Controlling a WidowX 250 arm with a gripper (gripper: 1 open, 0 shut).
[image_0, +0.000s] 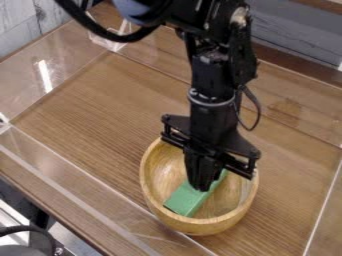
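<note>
My black gripper (201, 170) reaches down from the top over a tan round bowl (181, 220) in the lower middle of the view. Its tip is low inside the bowl, over a green oblong block (187, 202) that lies on the bowl's floor, partly hidden by the gripper. The gripper looks shut, and I see nothing clearly held between its fingers.
The wooden table (80, 120) is clear to the left and right of the bowl. A dark cable lies at the lower left edge. A pale object sits at the top left.
</note>
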